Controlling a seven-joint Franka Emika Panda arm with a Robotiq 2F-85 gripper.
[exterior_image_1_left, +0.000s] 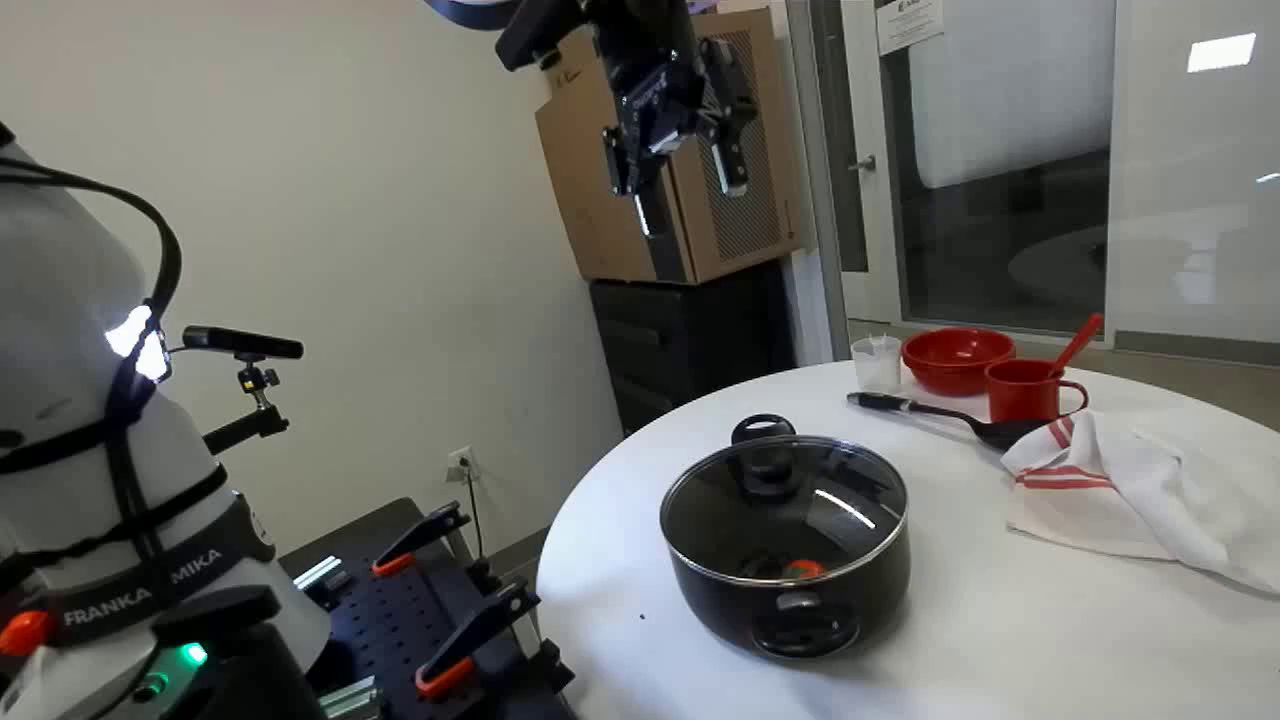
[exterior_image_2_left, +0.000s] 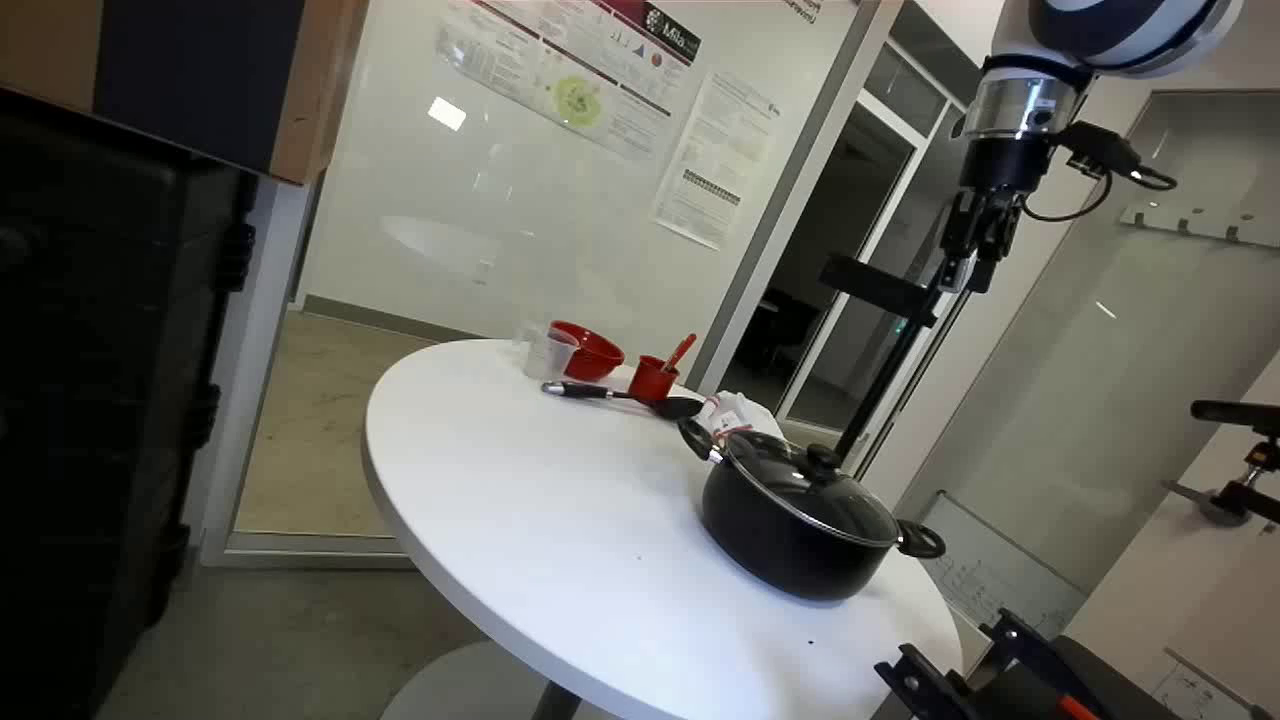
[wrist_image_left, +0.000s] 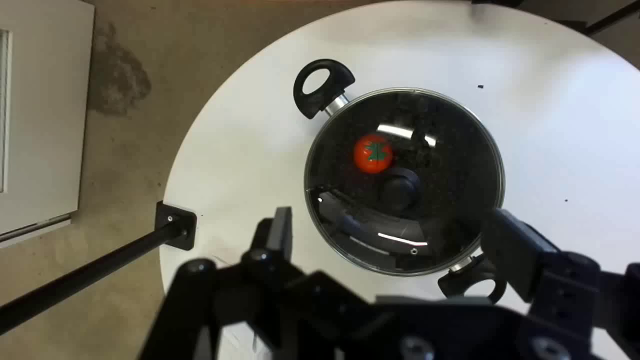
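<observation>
A black two-handled pot (exterior_image_1_left: 768, 606) stands on the round white table, covered by a glass lid (wrist_image_left: 444, 156) with a black knob (wrist_image_left: 400, 191). Through the glass a red tomato-like item (wrist_image_left: 372, 153) with a green top shows inside. My gripper (exterior_image_1_left: 692, 204) is high above the table, its fingers wide apart with nothing between them. From the wrist view, the gripper looks down on the pot, its fingers (wrist_image_left: 279, 234) on either side of the lid's lower part. In exterior view 2 the gripper (exterior_image_2_left: 966, 282) hangs well above the lid, clear of it.
Behind the pot lie a black spoon-like utensil (exterior_image_1_left: 918, 408), a red bowl (exterior_image_1_left: 956, 356), a red mug (exterior_image_1_left: 1022, 390) with a red handle sticking out, a clear cup (exterior_image_1_left: 877, 364) and a white, red-striped cloth (exterior_image_1_left: 1128, 492). Bare white table (exterior_image_2_left: 516, 480) lies left of the pot in exterior view 2.
</observation>
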